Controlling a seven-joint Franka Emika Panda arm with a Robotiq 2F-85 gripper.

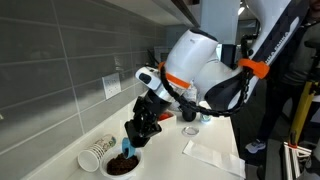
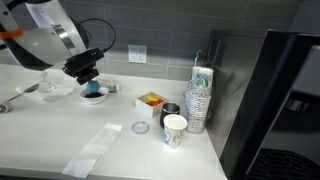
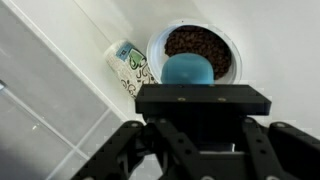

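Observation:
A white bowl holds small brown pieces, which look like beans or kibble. Over the bowl's near side is a blue cup-like object, and my gripper is shut on it. From exterior view 1, the blue object hangs tilted at the bowl, low against its contents. The fingers hide part of it, so whether it touches the brown pieces cannot be told. Exterior view 2 has the gripper just above the bowl.
A patterned paper cup lies on its side beside the bowl, close to the tiled wall. Farther along the counter stand a box with colourful items, a dark canister and a white cup. A white sheet lies flat in front.

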